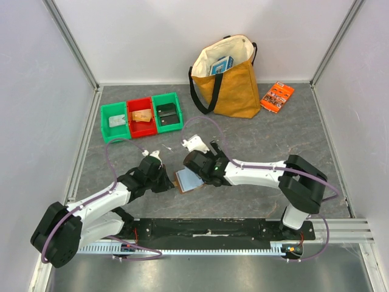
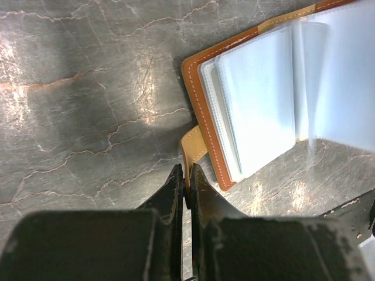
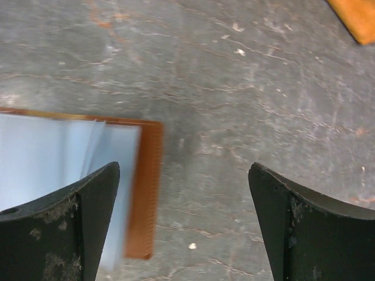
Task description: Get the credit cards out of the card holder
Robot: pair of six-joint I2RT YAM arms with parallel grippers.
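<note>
The brown card holder [image 1: 189, 180] lies spread on the table with its clear sleeves [image 2: 258, 99] facing up. In the left wrist view, my left gripper is shut on the tan strap [image 2: 194, 143] at the holder's edge. No coloured card shows in the sleeves, which look pale or whitish. Over the holder's right side, my right gripper stands open. One right finger [image 3: 96, 205] overlaps the sleeves in its wrist view, the other is over bare table, and nothing is between them.
Green and red bins [image 1: 141, 117] stand at the back left, with a mustard bag [image 1: 237, 91] and an orange packet [image 1: 277, 97] at the back right. Bare table surrounds the holder, widest to the right.
</note>
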